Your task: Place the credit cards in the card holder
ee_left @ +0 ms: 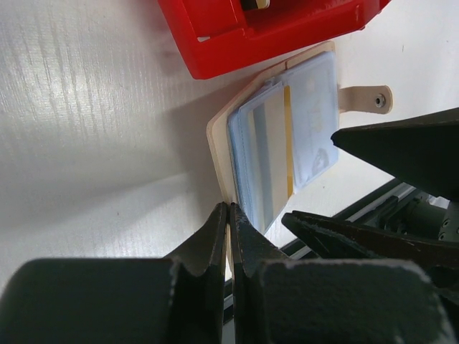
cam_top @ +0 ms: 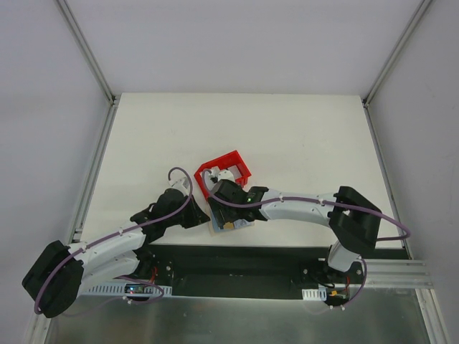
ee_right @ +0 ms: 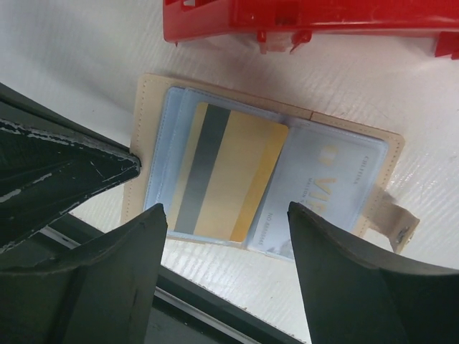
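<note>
The open card holder (ee_right: pixel 146 136), tan with clear sleeves, lies on the table. A gold card (ee_right: pixel 233 154) with a dark stripe sits largely in its left sleeve, the card's gold edge reaching out toward the middle fold. A pale card marked VIP (ee_right: pixel 323 179) shows in the right sleeve. My left gripper is shut at the holder's left edge, with the thin tan rim running between its fingertips. Above the holder, my right gripper stands open, its fingers spread on either side of the gold card with nothing held.
A red basket (cam_top: pixel 242 169) with pale contents stands just behind the holder, close to both grippers. A strap with a snap (ee_left: pixel 373 99) sticks out from the holder's right side. The back of the white table (cam_top: pixel 287 129) is free.
</note>
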